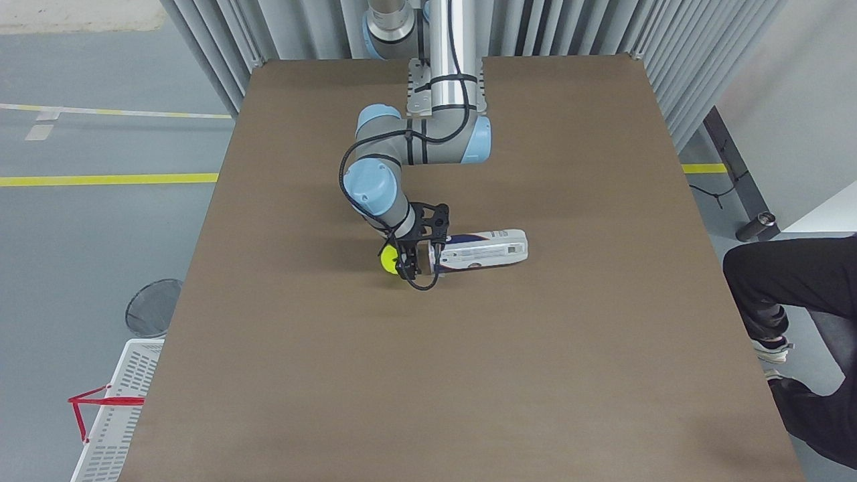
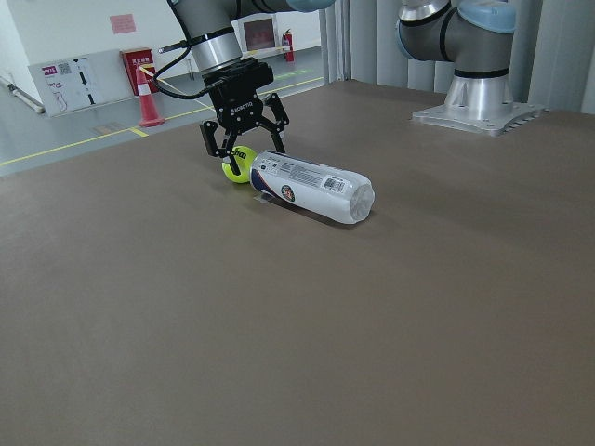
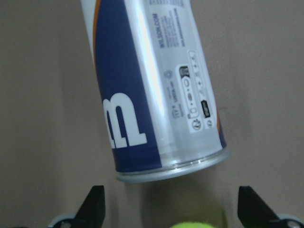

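Observation:
A white-and-navy tennis ball tube [image 1: 482, 249] lies on its side on the brown table. My gripper [image 2: 252, 155] is low at the tube's end, its fingers spread open. A yellow-green tennis ball [image 1: 387, 258] rests on the table just beyond the gripper, at the tube's near end. In the wrist view the tube [image 3: 156, 95] fills the upper middle, and only the top of the ball [image 3: 192, 225] shows at the bottom edge, between the two separated fingertips.
The tabletop [image 1: 450, 361] is otherwise clear. Beside it on the floor are a white crate [image 1: 112, 434] and a mesh bin [image 1: 151, 308] at the left. A person's legs [image 1: 803, 281] are at the right.

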